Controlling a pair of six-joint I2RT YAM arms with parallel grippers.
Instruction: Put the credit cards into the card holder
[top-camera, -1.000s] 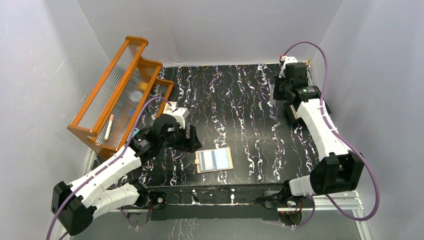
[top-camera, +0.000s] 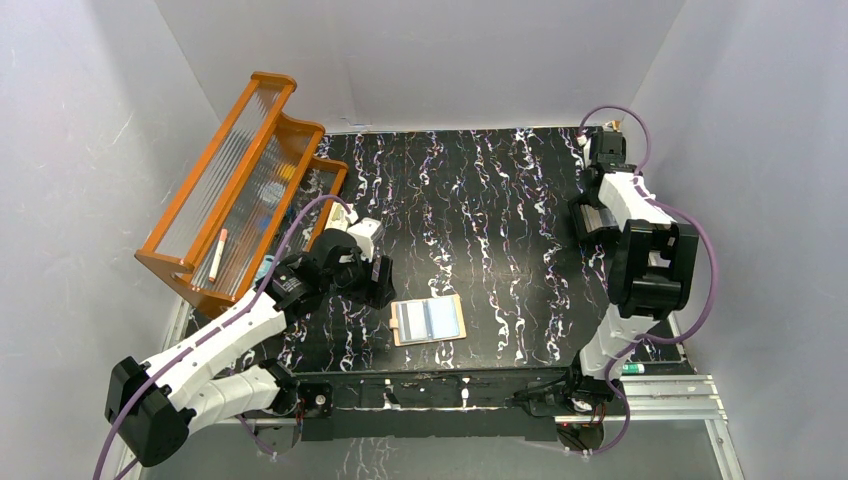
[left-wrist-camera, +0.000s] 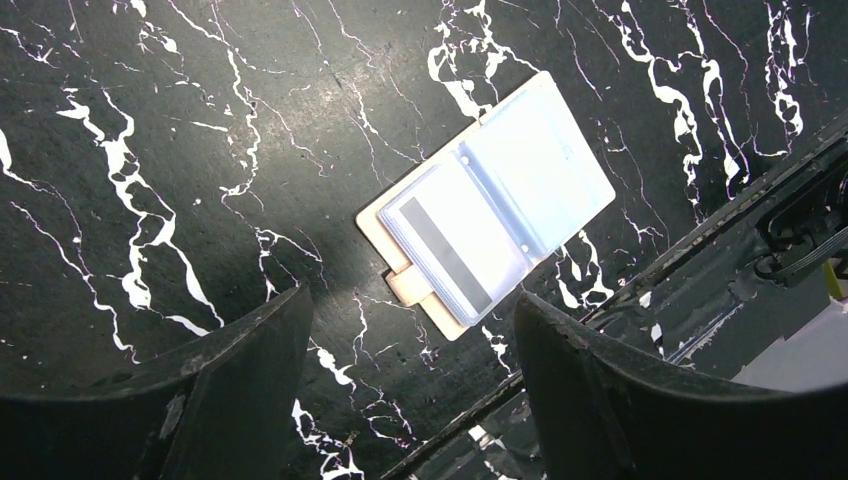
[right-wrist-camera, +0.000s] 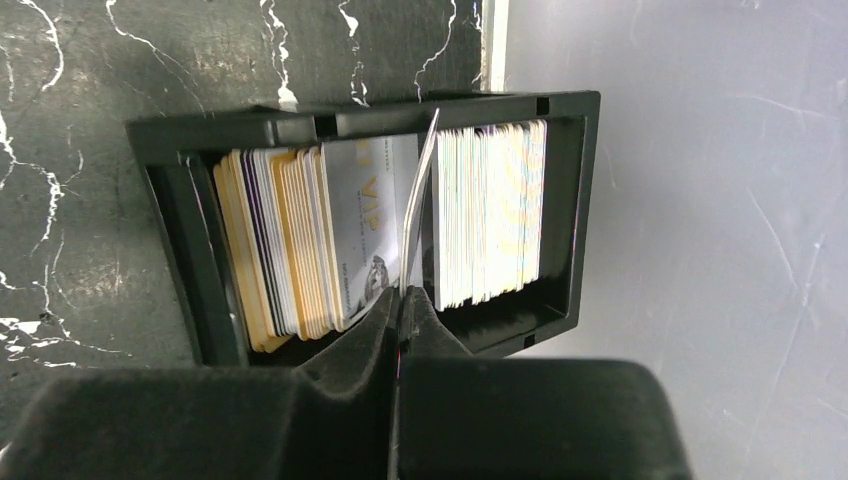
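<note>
My right gripper is shut on a thin card (right-wrist-camera: 420, 190), held edge-on above a black box (right-wrist-camera: 180, 260) at the table's right side. The box holds upright stacks of cards (right-wrist-camera: 485, 210) and a pale VIP card (right-wrist-camera: 360, 220). On the table's front part lies a card holder (left-wrist-camera: 535, 165), spread open on a beige board, with clear sleeves. My left gripper hangs over the table left of the holder, open, with nothing between its fingers.
A wooden shelf (top-camera: 200, 200) with ribbed panels stands on the left. The table's centre (top-camera: 470, 220) is clear. Grey walls border the back and both sides, the right one close beside the box.
My right gripper has moved right, over the box, and its arm has drawn in. The left arm has shifted only very slightly.
</note>
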